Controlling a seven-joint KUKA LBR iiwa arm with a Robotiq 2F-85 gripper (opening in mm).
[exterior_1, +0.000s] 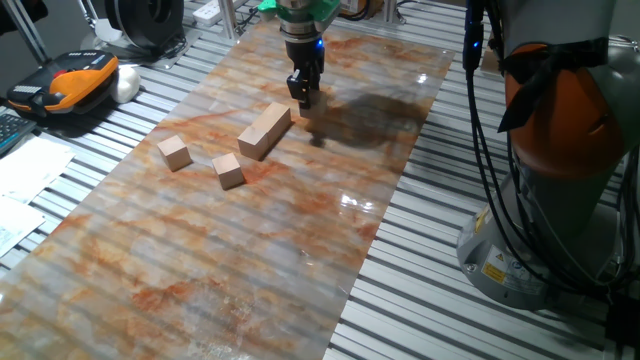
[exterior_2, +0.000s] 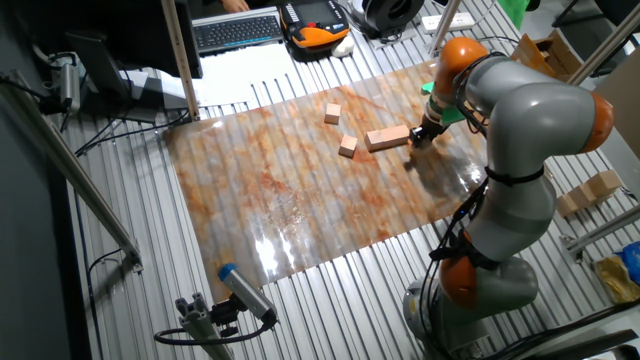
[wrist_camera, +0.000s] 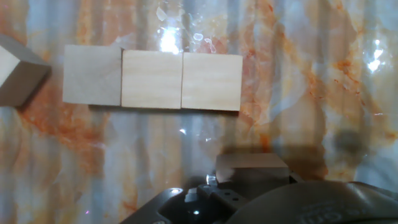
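Observation:
Three pale wooden cubes stand side by side as a straight row (wrist_camera: 151, 79) in the wrist view, with hairline seams between them; from outside the row (exterior_1: 265, 131) looks like one long bar. My gripper (exterior_1: 304, 101) is low over the sheet, just beyond the row's far end, shut on another wooden block (wrist_camera: 252, 162). Much of that held block is hidden by the fingers (wrist_camera: 227, 198). A clear gap separates it from the row. Two loose cubes lie apart from the row: one nearer cube (exterior_1: 228, 171) and one farther left (exterior_1: 174, 153).
The marbled sheet (exterior_1: 230, 270) is bare across its front half. An orange and black device (exterior_1: 68, 85) sits off its left edge, and papers (exterior_1: 30, 170) lie nearby. My arm's base (exterior_1: 510, 255) stands to the right. Stacked wooden blocks (exterior_2: 590, 194) are off the sheet.

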